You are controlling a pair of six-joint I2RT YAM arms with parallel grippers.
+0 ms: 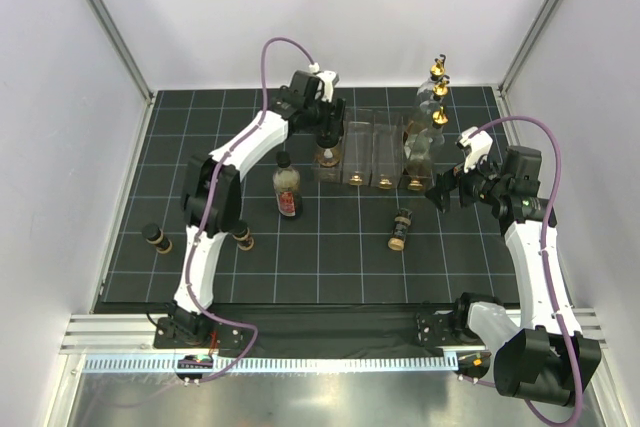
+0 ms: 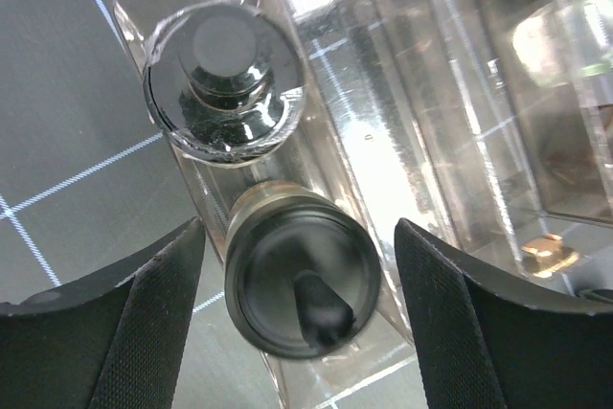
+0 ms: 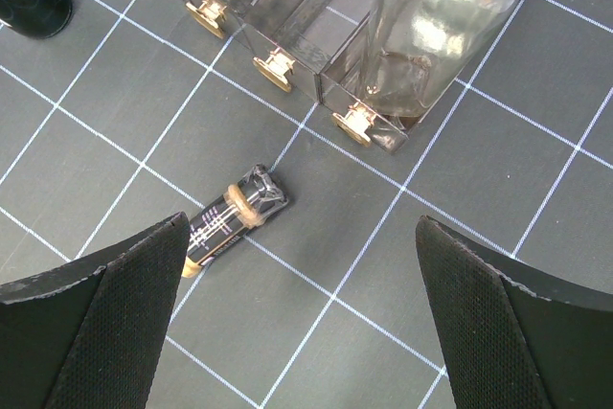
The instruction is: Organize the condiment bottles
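Observation:
In the left wrist view a black-capped bottle (image 2: 302, 280) stands in the leftmost compartment of the clear rack (image 2: 383, 122), in front of another black-topped bottle (image 2: 225, 79). My left gripper is open, its fingers apart on either side of the cap with gaps showing. Over the tiles my right gripper stands open and empty; a small dark jar (image 3: 235, 217) lies on its side beyond its left finger. Clear bottles with gold tops (image 1: 438, 117) occupy the rack's right compartment. The two middle compartments look empty from above.
A tall red-labelled bottle (image 1: 287, 189) stands left of the rack. Two small dark jars, one at far left (image 1: 156, 238) and one by the left arm (image 1: 242, 235), are on the tiles. The front middle of the dark tiled table (image 1: 320, 267) is clear.

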